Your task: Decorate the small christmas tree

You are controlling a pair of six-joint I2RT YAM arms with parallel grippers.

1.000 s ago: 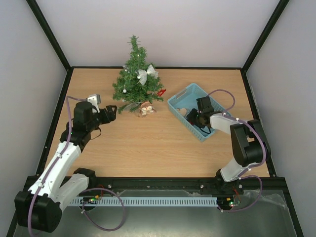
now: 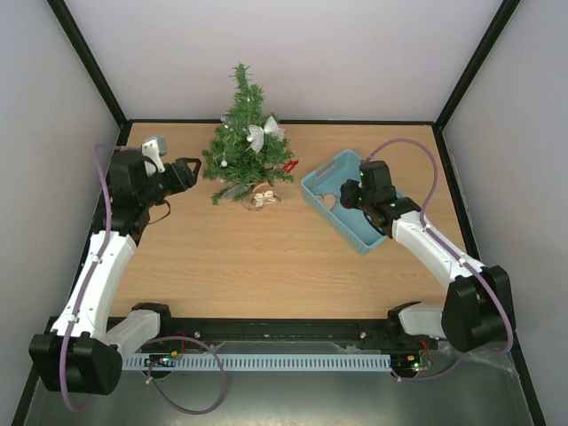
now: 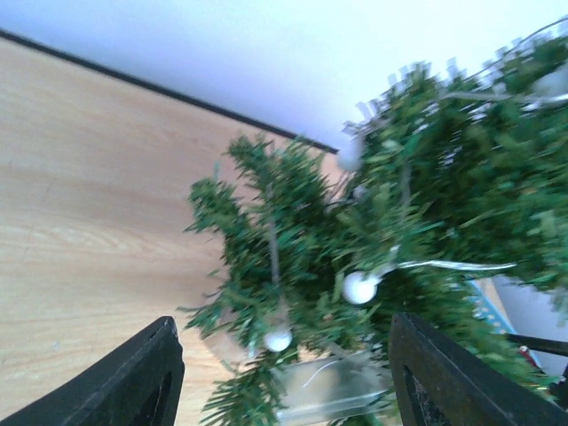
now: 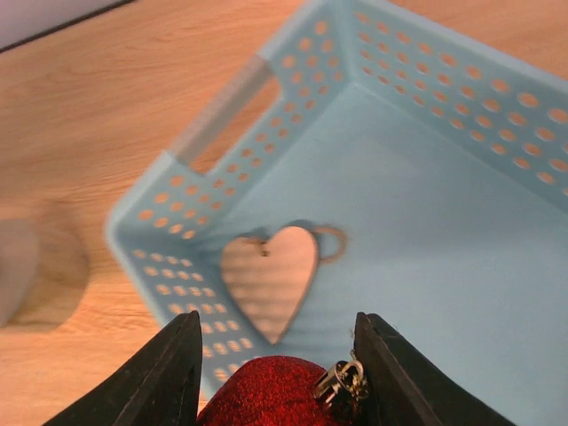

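The small green Christmas tree [image 2: 240,142] stands at the back, left of centre, bearing a silver bow [image 2: 265,134], a red ornament [image 2: 290,166] and small white balls [image 3: 359,287]. Left of the tree, my left gripper [image 2: 188,171] is apart from the branches; its fingers [image 3: 146,377] are spread with nothing held between them. Over the blue basket, my right gripper is shut on a shiny red ball ornament [image 4: 271,393] with a gold cap. In the basket lies a wooden heart [image 4: 271,277] with a loop of string.
The blue basket [image 2: 329,224] sits right of the tree, its perforated walls standing below the right gripper. A figure ornament [image 2: 263,196] is at the tree's base. The front and middle of the wooden table [image 2: 226,266] are clear.
My right gripper has risen over the basket with the red ball. My left gripper has moved up and slightly toward the back, level with the tree's lower branches.
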